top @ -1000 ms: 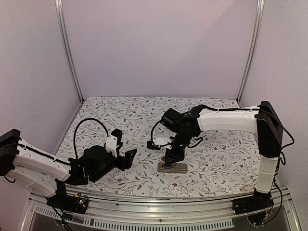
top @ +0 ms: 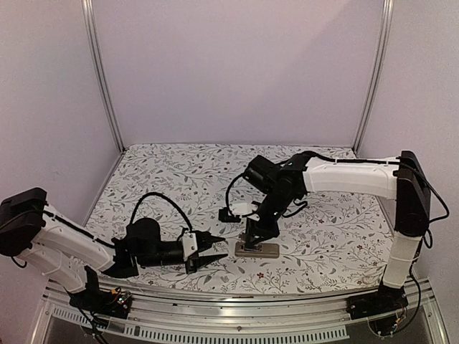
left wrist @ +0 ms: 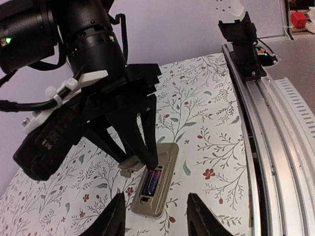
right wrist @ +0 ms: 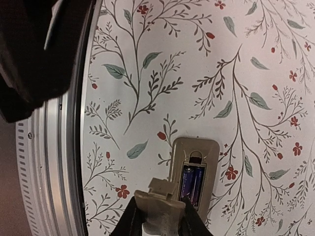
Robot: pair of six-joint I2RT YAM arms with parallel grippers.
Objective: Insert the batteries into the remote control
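The beige remote control [top: 266,250] lies on the patterned table with its battery bay uncovered; dark blue batteries [right wrist: 191,182] sit in the bay. Above one end of it, my right gripper is shut on a small beige piece, probably the battery cover, also seen in the left wrist view [left wrist: 129,164]. My left gripper [top: 215,250] hovers just left of the remote with parted fingers and nothing between them; its fingertips frame the lower part of the left wrist view.
The metal rail [top: 237,307] runs along the table's front edge, close to the remote. The back and left of the table [top: 165,172] are clear. The right arm spans over the right side.
My left gripper has turned and moved right toward the remote. My right gripper has shifted slightly, with the beige piece in it.
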